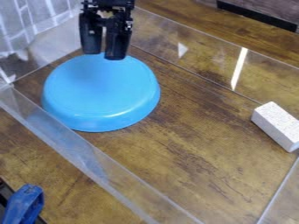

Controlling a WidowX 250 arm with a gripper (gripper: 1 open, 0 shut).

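Observation:
My black gripper (pixel 105 37) hangs at the top of the camera view, over the back part of a round light-blue disc (pixel 100 93) that lies on the wooden surface. Its two dark fingers point down and stand apart, and I see nothing held between them.
A white block (pixel 277 125) lies at the right. A blue object (pixel 24 206) sits at the lower left. Clear transparent walls cross the scene at front and back. The wooden floor (pixel 187 149) right of the disc is bare except for the white block.

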